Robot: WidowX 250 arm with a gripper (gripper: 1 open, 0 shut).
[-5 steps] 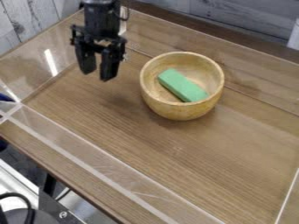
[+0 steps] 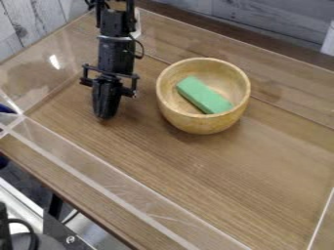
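Note:
My black gripper point(image 2: 107, 96) reaches down from the top of the view to low over the wooden table, left of a round wooden bowl point(image 2: 196, 121). A green block point(image 2: 204, 95) lies in the bowl. Whether the fingers are open or hold anything is too small and dark to tell.
The wooden table point(image 2: 209, 186) is clear at the front and right. Its near left edge runs diagonally, with dark cables point(image 2: 20, 232) at the lower left. A pale wall stands at the top right.
My gripper has come down toward the table, to a lower position left of the bowl. The bowl and green block look unmoved.

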